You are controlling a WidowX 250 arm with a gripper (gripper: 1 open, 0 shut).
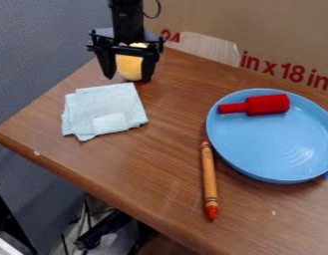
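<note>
My black gripper is at the top of the view, lowered around a pale yellow round object at the back-left of the wooden table, with one finger on either side. Whether it grips the object is unclear. A folded pale cloth lies just in front. A blue plate on the right holds a red object with a handle. An orange crayon lies beside the plate, pointing toward the front.
The middle of the table is clear. A cardboard box stands behind it. The left table edge drops to a grey floor area with dark equipment below.
</note>
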